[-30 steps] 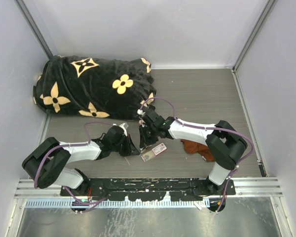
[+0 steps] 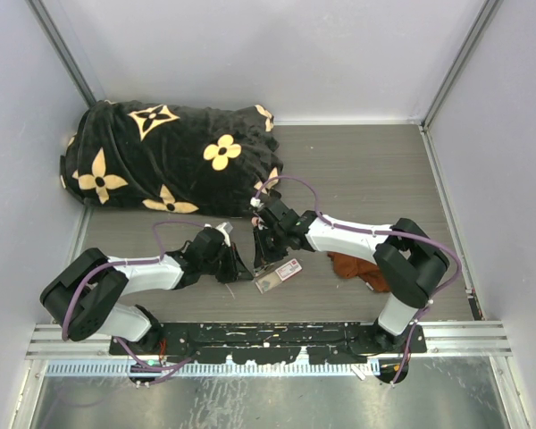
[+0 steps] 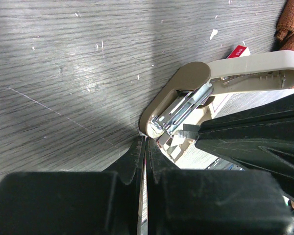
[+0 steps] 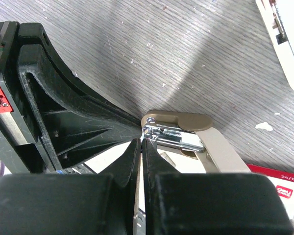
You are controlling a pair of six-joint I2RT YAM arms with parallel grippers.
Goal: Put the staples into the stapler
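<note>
The brown and beige stapler [image 3: 174, 98] lies with its top cover [image 3: 257, 71] swung back and its metal magazine [image 4: 174, 136] exposed. At its front end, my left gripper is shut, with the stapler's tip at its fingertips. My right gripper is shut beside the magazine near that same front end. A small grey strip of staples [image 3: 188, 133] shows at the right fingertip in the left wrist view. Whether the strip touches the magazine cannot be told. Both grippers meet closely over the stapler in the top view, which mostly hides it.
A white and red staple box [image 4: 284, 191] lies close by the stapler. To the right is a brown cloth item [image 2: 355, 268]. A black patterned cushion [image 2: 174, 156] fills the back left; the table's back right is clear.
</note>
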